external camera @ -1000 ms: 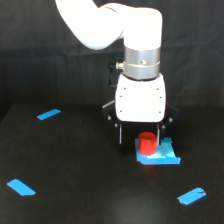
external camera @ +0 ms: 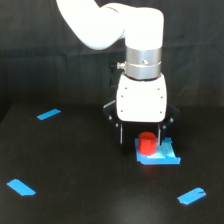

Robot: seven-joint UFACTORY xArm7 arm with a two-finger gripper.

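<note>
My white gripper [external camera: 140, 132] points down near the middle of the camera view. Its thin dark fingers stand wide apart, one on each side, so it is open. A red object [external camera: 147, 146] shows just below the white hand, toward the right finger. Beneath and around it is a light blue piece [external camera: 168, 154], perhaps a shallow tray or box, on the dark table. The right finger covers a small part of the blue piece. How high the fingertips are above the red object, I cannot tell.
Blue tape strips lie flat on the dark table: one at the back left [external camera: 49, 114], one at the front left [external camera: 21, 187] and one at the front right [external camera: 191, 196]. The table's left side and front middle are clear. A dark curtain [external camera: 40, 60] hangs behind.
</note>
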